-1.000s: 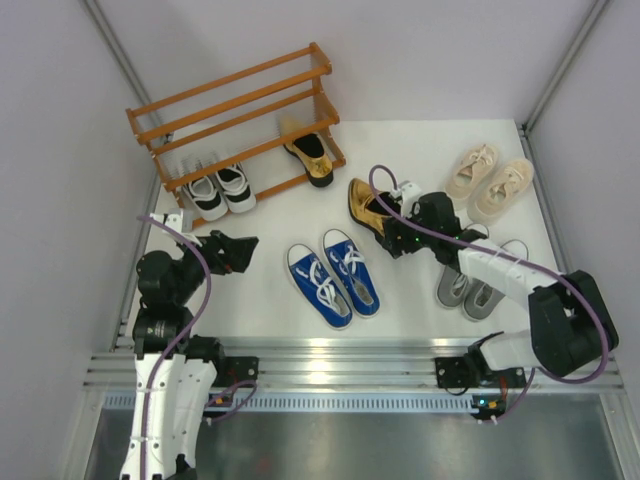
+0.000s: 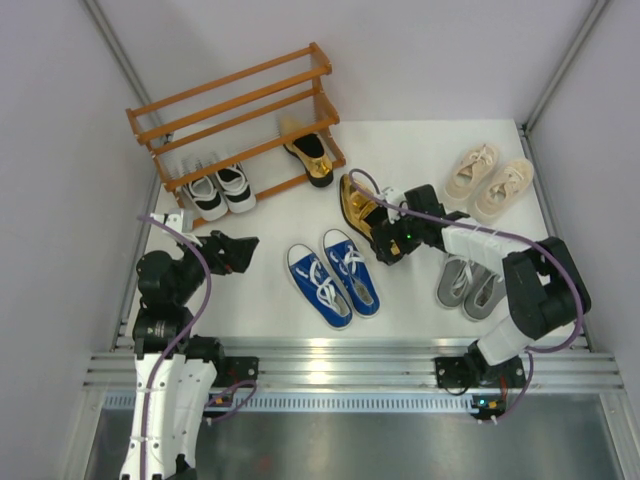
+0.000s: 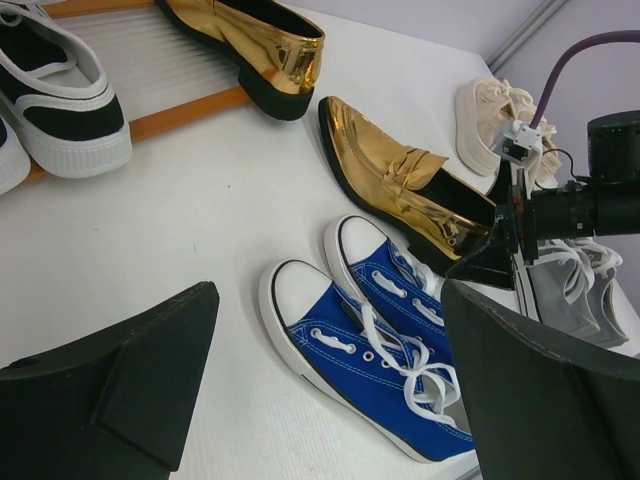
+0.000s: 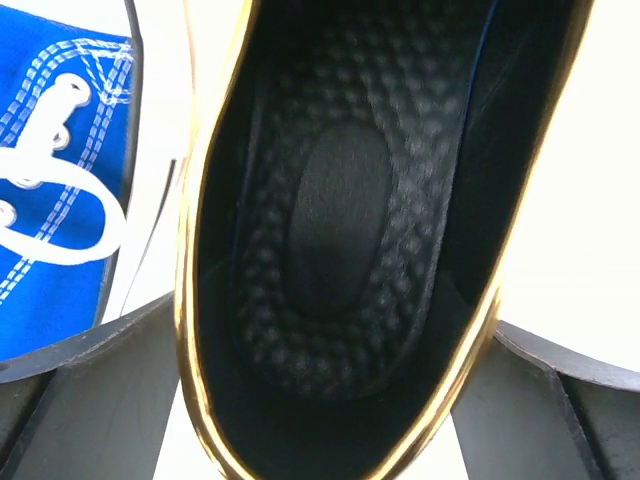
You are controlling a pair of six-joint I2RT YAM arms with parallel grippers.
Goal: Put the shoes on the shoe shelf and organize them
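A gold loafer (image 2: pixel 359 205) lies on the table, with my right gripper (image 2: pixel 393 242) over its heel end; in the right wrist view the black insole (image 4: pixel 335 215) fills the space between the open fingers. My left gripper (image 2: pixel 232 252) is open and empty above the left of the table. The wooden shelf (image 2: pixel 235 85) holds black-and-white sneakers (image 2: pixel 220 190) and another gold shoe (image 2: pixel 311 155) on its lower level.
Blue sneakers (image 2: pixel 318 282) lie beside the loafer, cream shoes (image 2: pixel 500 190) at back right, grey shoes (image 2: pixel 483 296) at front right under the right arm. The table's left part is clear.
The gold loafer has shifted slightly left with my right gripper at its heel, and the right arm's elbow has moved toward the back. The left arm has not moved.
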